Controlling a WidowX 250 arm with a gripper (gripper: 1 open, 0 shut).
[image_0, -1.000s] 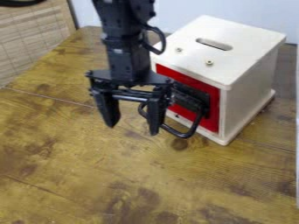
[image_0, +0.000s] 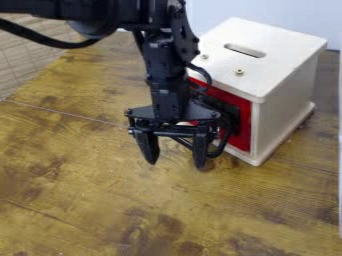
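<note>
My gripper (image_0: 174, 150) hangs over the wooden floor, open, its two black fingers pointing down with nothing between them. It is just left of and in front of a white wooden box (image_0: 281, 100), partly covering the box's red front (image_0: 230, 96). The box has a slot and small knobs on its top.
The wooden floor (image_0: 94, 200) is clear to the left and in front. A woven mat (image_0: 20, 65) lies at the upper left edge, and a pale wall stands behind the box.
The arm and gripper have shifted a little right and lower, toward the front of the box, from where they hung about a second ago. The box has not moved.
</note>
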